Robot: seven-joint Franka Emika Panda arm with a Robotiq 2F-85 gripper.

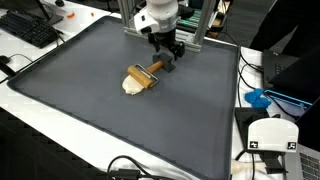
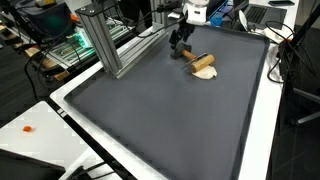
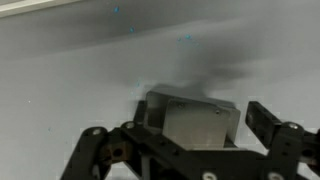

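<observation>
A small dark block [image 1: 165,63] lies on the dark table, just below my gripper [image 1: 167,48]. From exterior view 2, the gripper [image 2: 187,34] appears over the same block [image 2: 181,47]. Looking down from the wrist, the block [image 3: 197,124] has a grey-brown top and a black rim, and it lies between the spread fingers, partly hidden by the gripper's own body. The fingers stand open. Whether a finger touches the block, I cannot tell.
An orange-brown roller [image 1: 142,76] with a wire frame lies close beside the block, next to a pale round piece [image 1: 132,87]. A white frame stands behind the gripper. The table's [image 1: 190,110] front half is clear.
</observation>
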